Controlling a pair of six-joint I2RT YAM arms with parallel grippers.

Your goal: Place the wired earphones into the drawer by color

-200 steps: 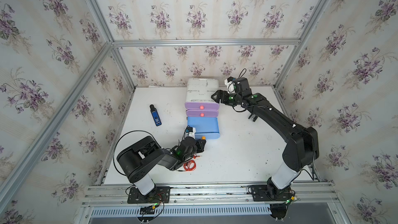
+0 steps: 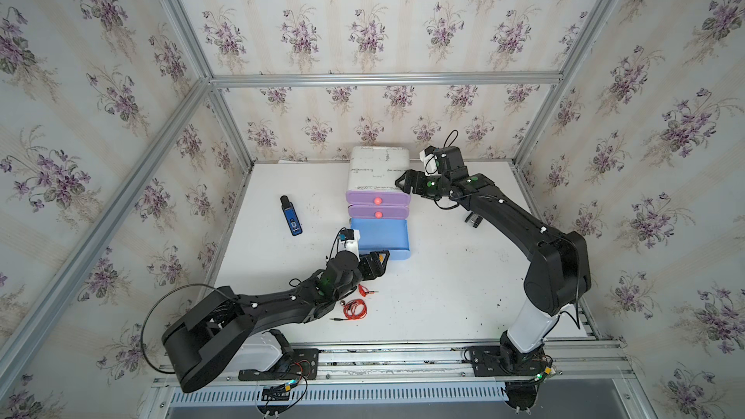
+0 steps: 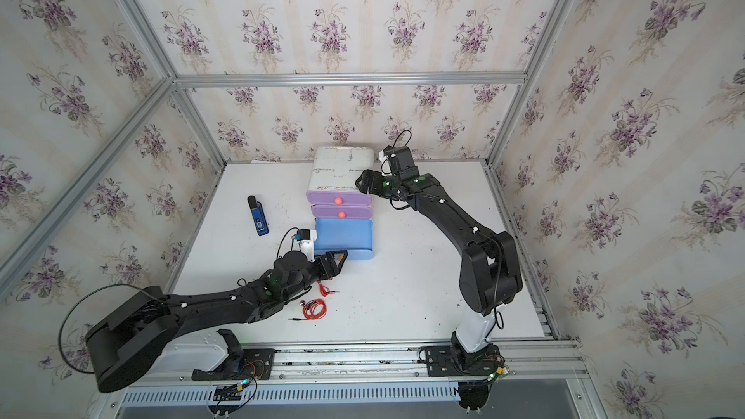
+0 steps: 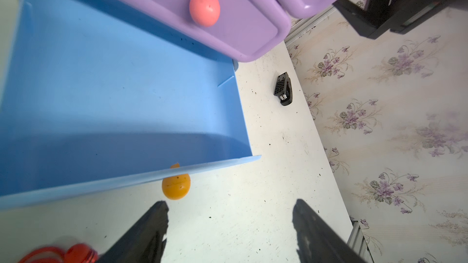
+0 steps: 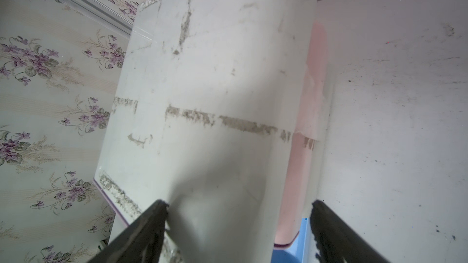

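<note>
The drawer cabinet (image 2: 378,169) has two purple drawers (image 4: 243,29) with pink knobs above a pulled-out, empty-looking blue drawer (image 4: 121,92) with an orange knob (image 4: 175,185). My left gripper is open just in front of and above that drawer's front edge, nothing between its fingers. My right gripper stands open at the cabinet's white top, near its right side. Red coiled earphones (image 2: 354,309) lie in front of the drawer on the table, with a smaller red bundle (image 3: 325,289) just behind them.
A blue-black device (image 2: 291,215) lies on the left of the table. A small black object (image 4: 283,89) lies right of the cabinet. The right front of the table is clear.
My left gripper has risen slightly from the blue drawer's front, its arm shifting to the left. The right arm has barely moved.
</note>
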